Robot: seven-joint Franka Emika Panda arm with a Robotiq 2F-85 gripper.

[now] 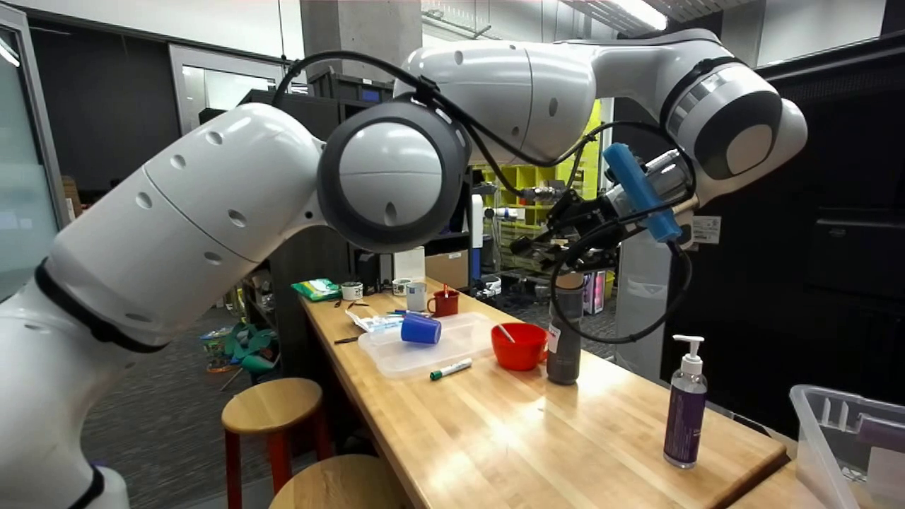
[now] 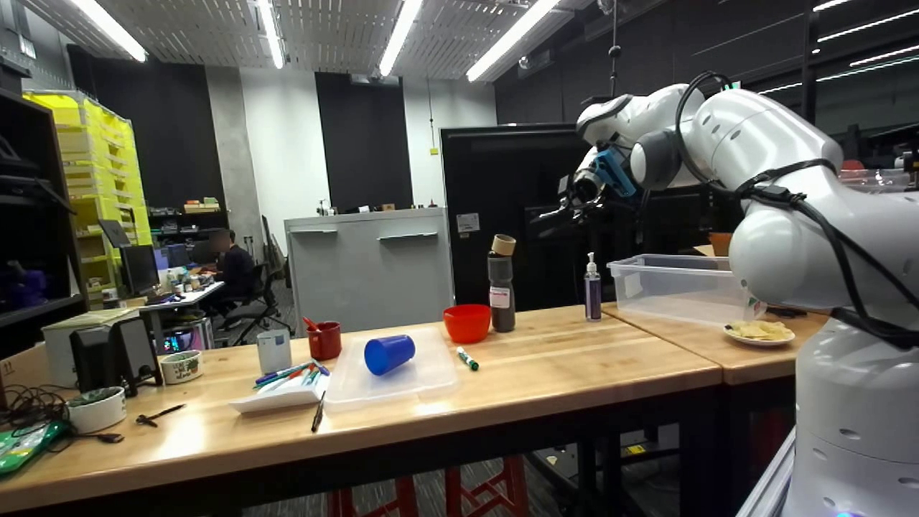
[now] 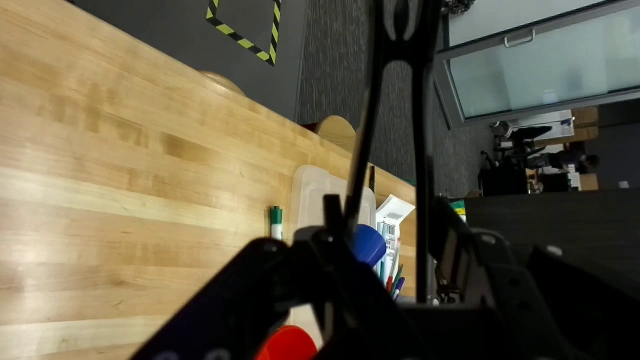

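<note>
My gripper [image 1: 527, 247] hangs in the air above the table's far side, higher than the dark grey bottle [image 1: 564, 335]. In exterior view 2 the gripper [image 2: 540, 225] is to the right of the bottle and clear of it. A tan ring-like piece [image 2: 504, 245] sits tilted on the bottle's top. In the wrist view the gripper's fingertips [image 3: 333, 210] stand apart and I see no object gripped between them. A blurred black forked strip [image 3: 373, 120] crosses that view close to the lens; what it is I cannot tell.
A red bowl [image 1: 517, 346] stands beside the bottle. A blue cup [image 1: 421, 329] lies on a clear lid [image 1: 394, 360], with a green marker [image 1: 450, 369] nearby. The pump bottle [image 1: 685, 407] is near the table's end. Bare wood lies along the front.
</note>
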